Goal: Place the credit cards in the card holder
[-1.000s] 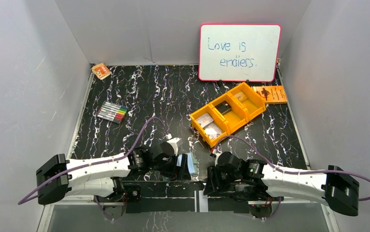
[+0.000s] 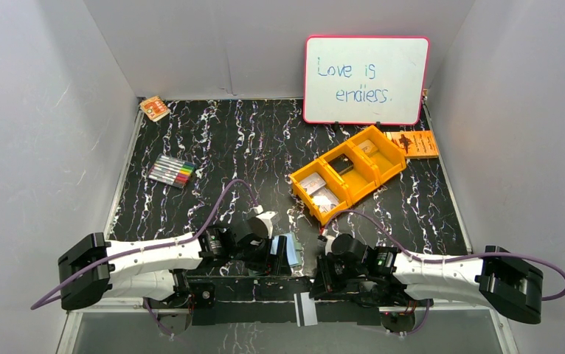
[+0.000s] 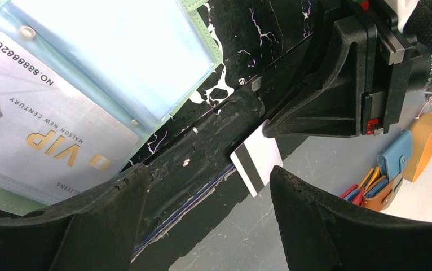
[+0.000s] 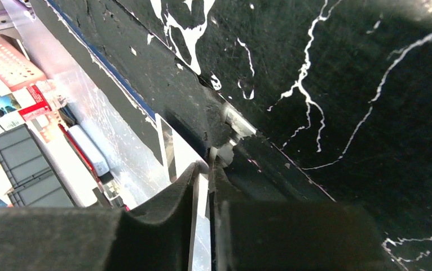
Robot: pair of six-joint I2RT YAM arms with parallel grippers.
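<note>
Under my left gripper lies the card holder (image 3: 163,62), spread flat, with pale blue pages and green edging. A white VIP card (image 3: 61,121) shows in its clear pocket. The left fingers stand wide apart with nothing between them. At the table's front edge, a white card with a dark stripe (image 2: 301,313) sticks out past the edge, tilted. My right gripper is at the card's corner, its fingertips close together with a narrow gap. White card (image 4: 183,148) shows beside and between those tips; whether they pinch it cannot be told.
A yellow tray (image 2: 374,171) with cards in its compartments stands behind the right arm. Markers (image 2: 172,171) lie at the left, and a whiteboard (image 2: 366,81) stands at the back. The table's middle left is clear.
The striped card has turned slightly, from straight to tilted, and shifted a little left. My right arm has moved slightly left. The left arm has barely moved.
</note>
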